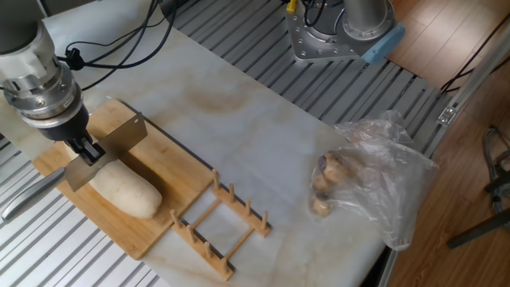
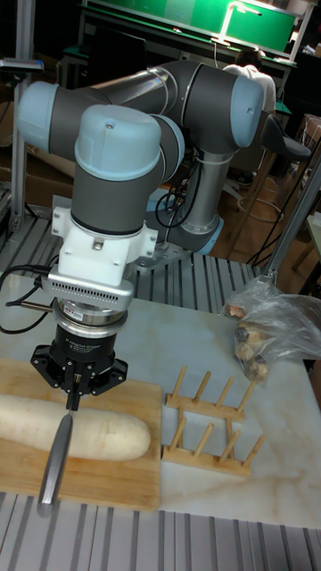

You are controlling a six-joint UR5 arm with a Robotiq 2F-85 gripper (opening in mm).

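My gripper [image 1: 93, 155] is shut on the top edge of a broad cleaver [image 1: 122, 142], whose metal handle [image 1: 30, 198] sticks out toward the lower left. The blade stands crosswise over a thick white radish [image 1: 127, 190]. Whether its edge touches or has cut into the radish cannot be made out. Under the radish lies a wooden cutting board [image 1: 185, 163]. In the other exterior view the gripper [image 2: 74, 401] points straight down above the radish [image 2: 109, 436], and the cleaver's handle [image 2: 57, 467] faces the camera, with the blade seen almost edge-on.
A wooden peg rack [image 1: 209, 215] stands close beside the board's right end. Farther right, a clear plastic bag [image 1: 386, 179] holds several brownish lumps. Black cables [image 1: 119, 64] run behind the arm. Marble-patterned tabletop [image 1: 263, 151] lies bare between rack, bag and the table's back edge.
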